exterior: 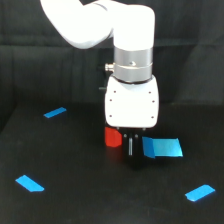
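My gripper [130, 150] hangs low over the dark table, its thin black fingers pointing down beneath the white hand. At this size I cannot make out whether they stand apart or together. Just left of the fingers is a red block [112, 137], its top partly covered by the hand. Whether the block touches a finger does not show. A blue object [166, 147], box-like with a lighter right part, lies close on the right of the fingers; its left end is shaded.
Strips of blue tape mark the table: one at the back left [55, 112], one at the front left [30, 184] and one at the front right [200, 192]. Bare dark table fills the front middle. A black curtain [40, 60] hangs behind.
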